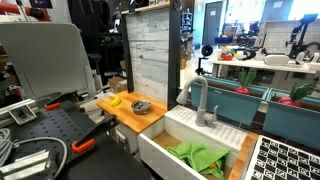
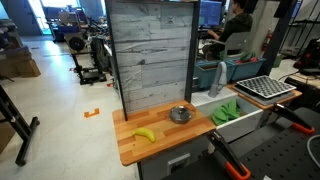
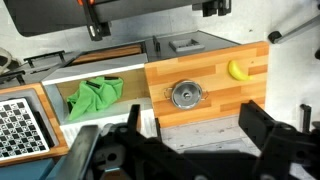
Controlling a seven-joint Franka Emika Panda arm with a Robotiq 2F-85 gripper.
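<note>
My gripper is open in the wrist view, its dark fingers spread at the bottom edge with nothing between them. It hangs above the worktop, looking down. A small metal pot with side handles sits on the wooden counter. Near the counter's far end lies a yellow banana, well apart from the pot. A crumpled green cloth rests in the white sink basin. Neither exterior view shows the gripper clearly.
A grey faucet rises behind the sink. Beside the basin is a black-and-white checkerboard. A white plank panel on dark posts stands behind the counter. Blue planters line the back. Bare wood surrounds the pot and banana.
</note>
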